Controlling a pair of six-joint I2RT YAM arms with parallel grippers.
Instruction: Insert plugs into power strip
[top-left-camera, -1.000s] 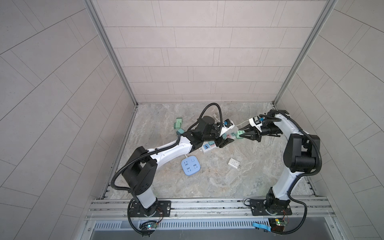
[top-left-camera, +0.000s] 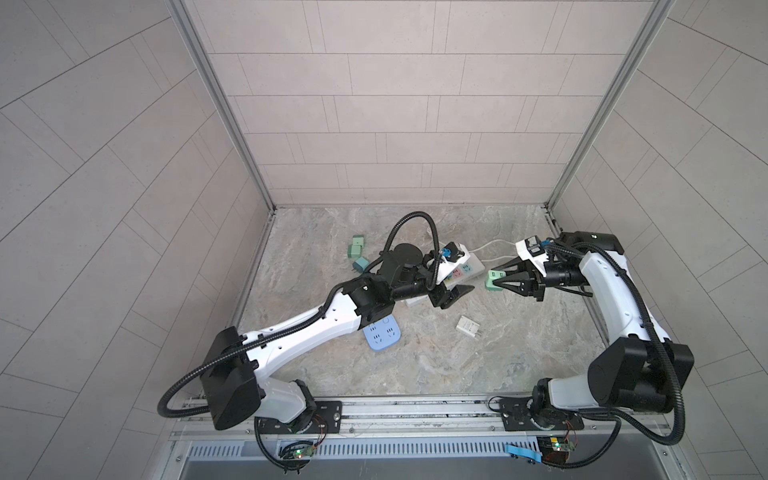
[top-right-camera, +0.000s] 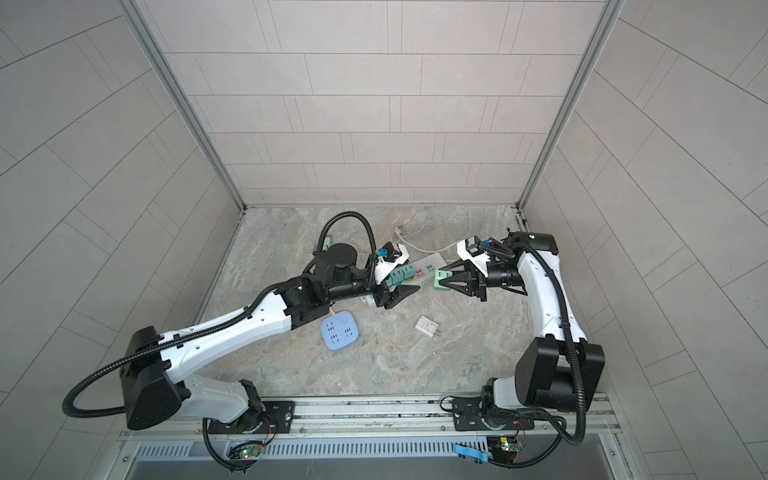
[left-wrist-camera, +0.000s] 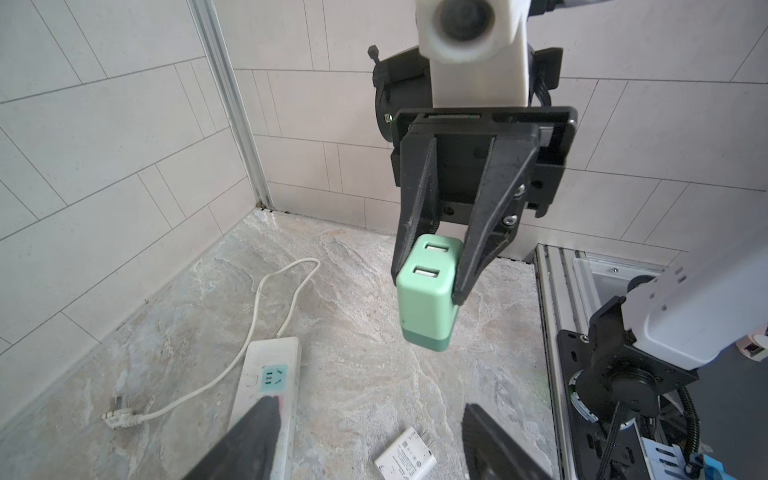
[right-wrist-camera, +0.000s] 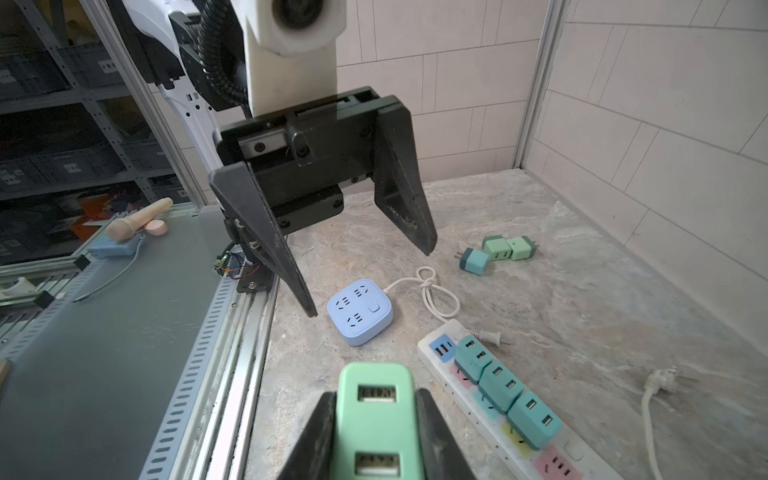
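My right gripper is shut on a mint-green two-port plug (left-wrist-camera: 427, 292), held above the table at right of centre. My left gripper faces it from the left, fingers apart, empty. Below them the white power strip (right-wrist-camera: 590, 465) holds several teal plugs (right-wrist-camera: 502, 384) in a row. A white plug (left-wrist-camera: 405, 456) lies on the table in front of the strip.
A blue square power strip (right-wrist-camera: 358, 308) lies at the front left. Loose green plugs (right-wrist-camera: 520, 246) and a teal plug (right-wrist-camera: 473, 261) lie farther left. A white cord plug (right-wrist-camera: 662, 380) lies behind the strip. The front-right table is clear.
The right gripper has moved right and slightly toward the front with the green plug. The left gripper shifted slightly down in the top left view.
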